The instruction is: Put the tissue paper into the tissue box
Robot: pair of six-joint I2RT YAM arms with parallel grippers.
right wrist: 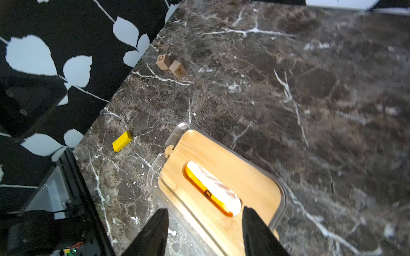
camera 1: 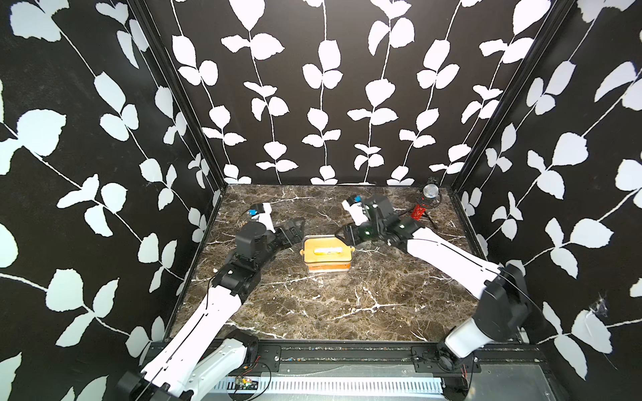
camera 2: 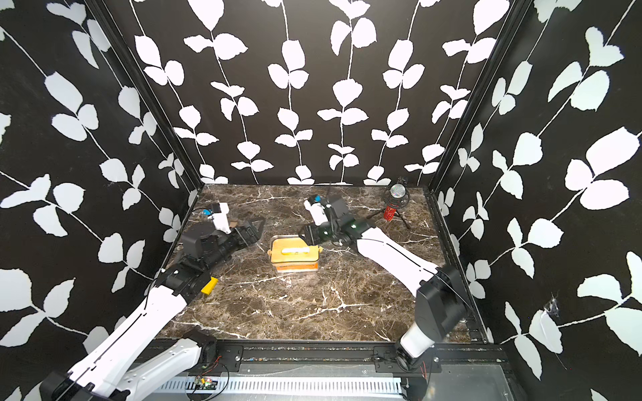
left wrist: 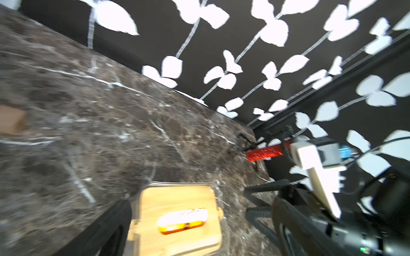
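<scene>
A clear tissue box with a wooden lid stands mid-table, its lid in place. Through the oval slot of the lid shows white tissue over an orange-yellow pack. To the box's left and a bit above it, my left gripper is open and holds nothing. Close to the box's right end is my right gripper, its fingers apart over the lid in the right wrist view, with nothing seen between them. Whether the right fingertips touch the box cannot be told.
A yellow block lies at the left, near two wooden letter blocks in the right wrist view. A small tripod with a red part stands at the back right. The front table area is clear.
</scene>
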